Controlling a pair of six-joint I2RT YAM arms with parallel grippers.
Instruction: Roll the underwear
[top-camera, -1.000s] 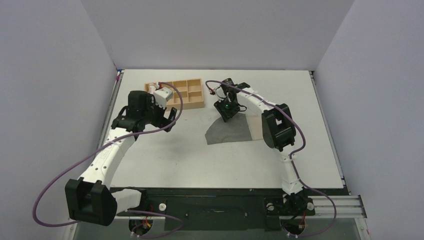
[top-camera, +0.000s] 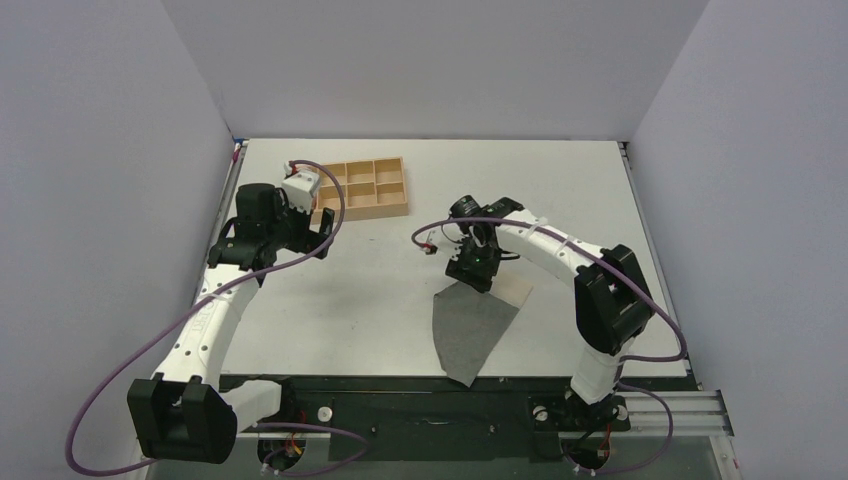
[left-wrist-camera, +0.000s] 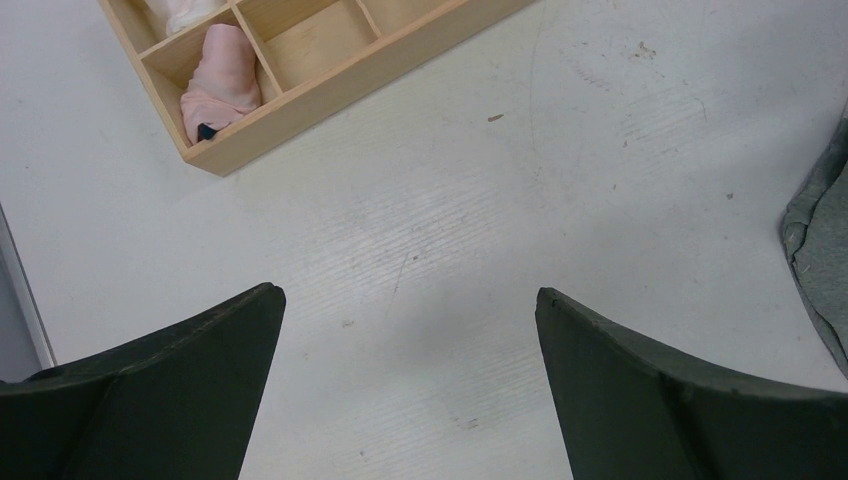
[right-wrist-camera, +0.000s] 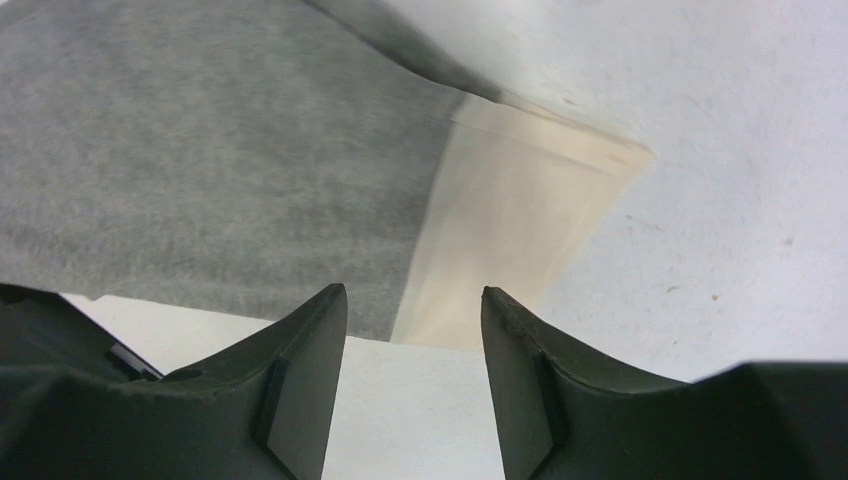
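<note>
A grey cloth (top-camera: 470, 330) with a beige band (right-wrist-camera: 500, 240) lies flat on the right-centre of the table, one corner over the front edge. My right gripper hangs open above the band end, nothing held. My left gripper is open over bare table at the left, near the wooden box; the cloth's edge shows at the right of the left wrist view.
The compartment box (top-camera: 385, 210) stands at the back left, with a pink folded cloth (left-wrist-camera: 220, 80) and a white item in its compartments. The back right and left-centre of the table are clear.
The cloth has turned and moved toward the front edge. My right gripper moved toward the front edge of the table. The left arm shifted slightly left.
</note>
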